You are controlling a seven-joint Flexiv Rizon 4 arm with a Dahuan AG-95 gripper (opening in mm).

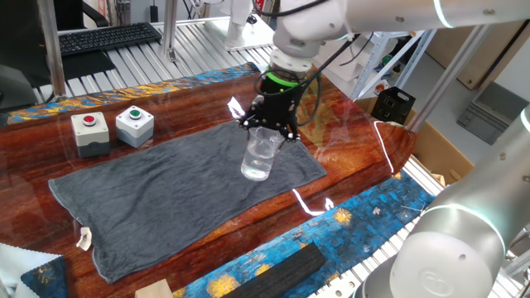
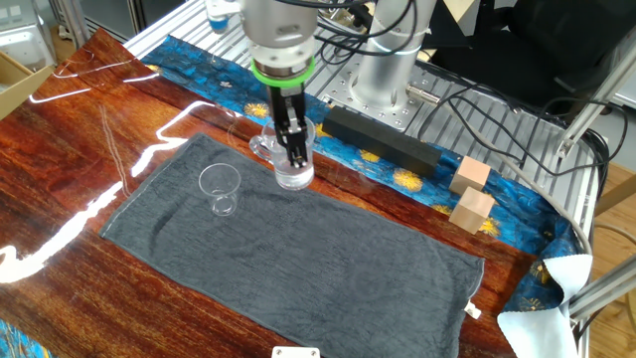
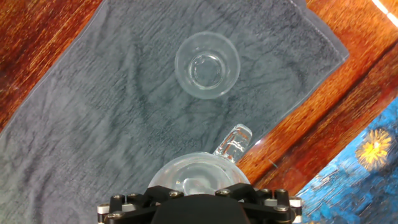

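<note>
A clear glass mug with some clear liquid in it hangs upright under my gripper, which is shut on its upper part. In the wrist view the mug shows at the bottom between the fingers, its handle pointing up and right. An empty clear glass cup stands on the grey towel, apart from the mug. From the second exterior view, the cup is left of the held mug. In the first exterior view the mug seems to cover the cup.
Two button boxes, one red and one green, stand beyond the towel. A black bar and two wooden blocks lie along the blue strip on the robot base's side. Most of the towel is bare.
</note>
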